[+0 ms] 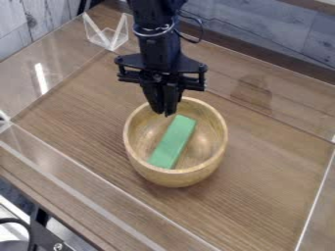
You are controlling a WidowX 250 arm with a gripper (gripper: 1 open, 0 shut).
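A round tan bowl (pixel 210 155) stands on the wooden tabletop at the centre of the view, with a flat green rectangular object (pixel 173 140) lying slanted inside it. The black gripper (pixel 167 106) hangs over the back rim of the bowl, its narrow fingers pointing down just above the green object's far end. Nothing shows clearly between the fingers; whether they are open or shut is hard to make out.
The wooden table (pixel 275 201) is clear on both sides of the bowl. Its edges show at the upper left and lower left, with dark space and some cabling beyond.
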